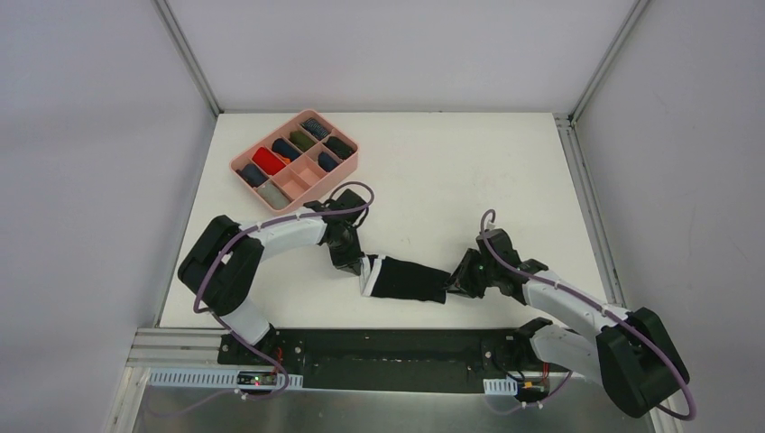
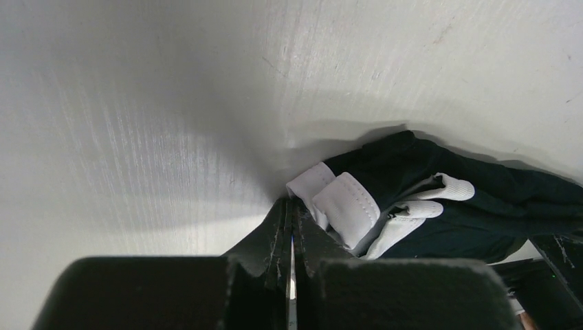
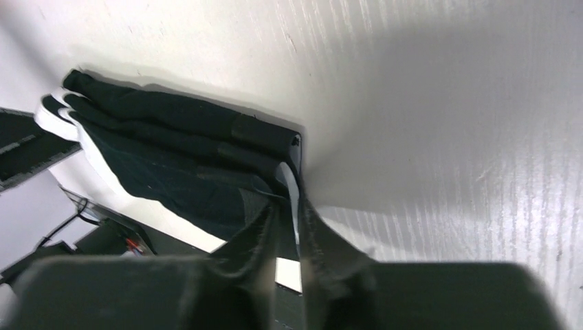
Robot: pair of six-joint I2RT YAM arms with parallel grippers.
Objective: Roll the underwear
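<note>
The black underwear (image 1: 406, 280) with a white waistband lies folded into a flat strip on the table. My left gripper (image 1: 359, 269) is at its left end; in the left wrist view the gripper is shut at the folded white band (image 2: 344, 206), and whether cloth is between its tips is hard to tell. My right gripper (image 1: 451, 285) is at the strip's right end; in the right wrist view its blurred fingers (image 3: 289, 220) straddle the cloth's edge, part open.
A pink divided organiser (image 1: 307, 180) with several rolled garments sits at the back left. The table (image 1: 460, 171) behind and right of the underwear is clear.
</note>
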